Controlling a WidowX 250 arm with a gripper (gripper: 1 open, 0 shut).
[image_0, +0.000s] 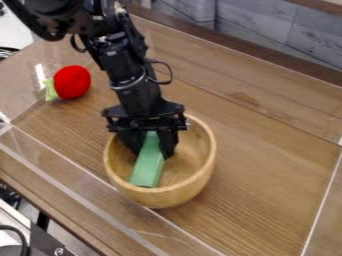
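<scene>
In the camera view my black gripper (147, 128) reaches down from the top left into a tan bowl (187, 185) near the middle front of the table. It is shut on a green object (150, 162) that lies tilted inside the bowl. The fingertips are dark and partly hard to make out against the object's top end.
A red round object (72, 82) and a small light green item (51, 90) lie at the back left. The wooden table (254, 110) is clear on the right. A grey wall (267, 25) runs along the back.
</scene>
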